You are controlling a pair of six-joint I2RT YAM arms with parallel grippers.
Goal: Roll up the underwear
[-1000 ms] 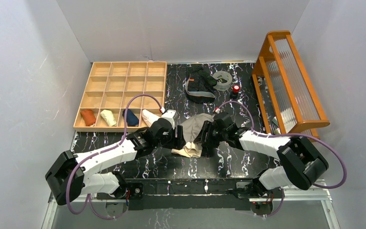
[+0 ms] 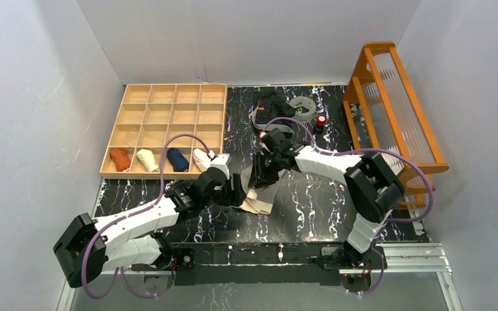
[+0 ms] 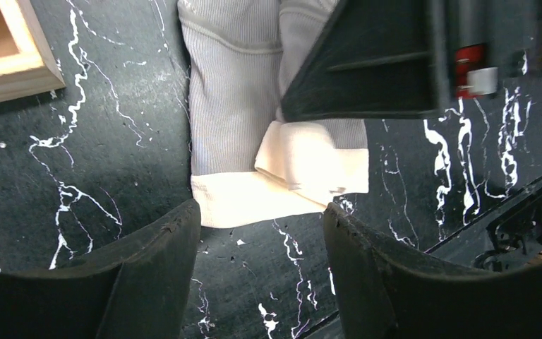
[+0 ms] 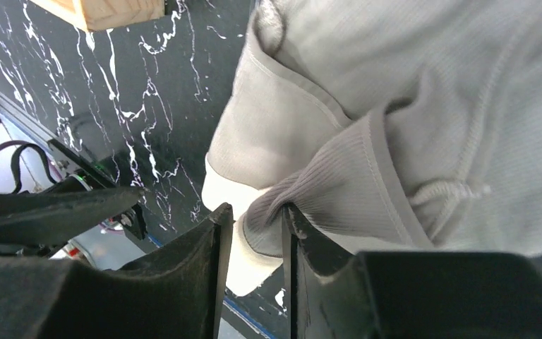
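Grey underwear with a cream band lies on the dark marbled table; in the left wrist view the underwear (image 3: 233, 120) has part of its band folded over. My left gripper stands open above the near band edge, holding nothing. My right gripper is partly open over the cloth; its fingertips straddle a raised fold of the underwear (image 4: 367, 176). Whether they touch the fold cannot be told. From above, both grippers crowd over the underwear (image 2: 259, 206) and hide much of it.
A wooden compartment box (image 2: 163, 84) at the back left has rolled cloths in its front row. Striped dark cloth (image 2: 273, 107), a tape roll (image 2: 314, 103) and a red-capped bottle (image 2: 320, 120) lie behind. A wooden rack (image 2: 395, 103) stands right.
My right gripper has moved left and back across the underwear, nearer the left one. The left gripper has shifted slightly left, its fingers still open.
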